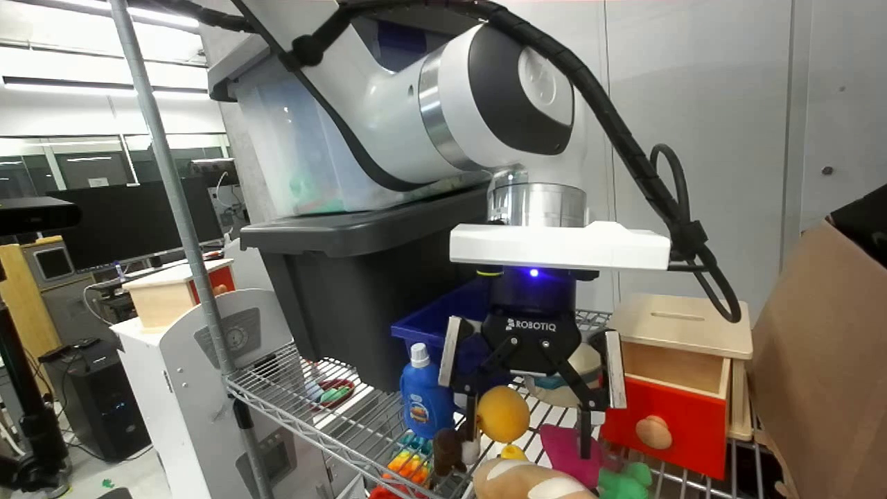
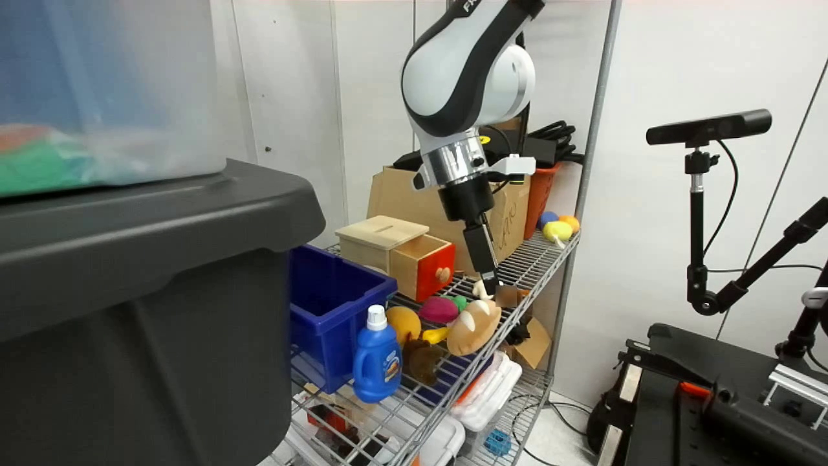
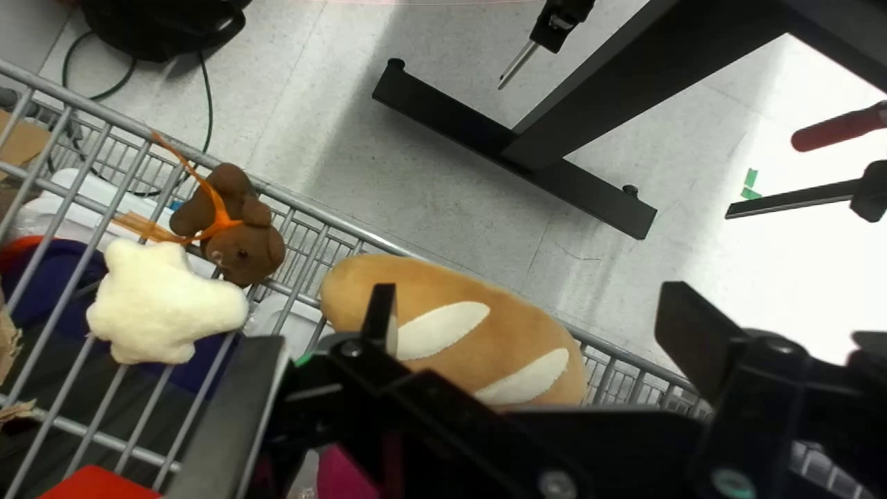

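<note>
My gripper (image 1: 529, 425) hangs above the wire shelf with its fingers wide open and nothing held. Below it lies a tan plush loaf (image 3: 466, 333) with cream slashes, partly covered by the fingers in the wrist view. Left of the loaf there are a cream star-shaped plush (image 3: 158, 303) and a brown plush animal (image 3: 241, 237) with an orange ribbon. A magenta plush (image 2: 439, 310), a yellow-orange ball (image 1: 503, 414) and a green plush (image 1: 625, 481) sit close by. The wooden box's red drawer (image 1: 663, 425) stands pulled out.
A blue detergent bottle (image 2: 378, 358) stands beside the blue bin (image 2: 341, 303). A large black tote (image 1: 366, 291) flanks the shelf, and a cardboard box (image 1: 831, 349) bounds the other end. Open floor (image 3: 374, 183) shows past the shelf's front edge.
</note>
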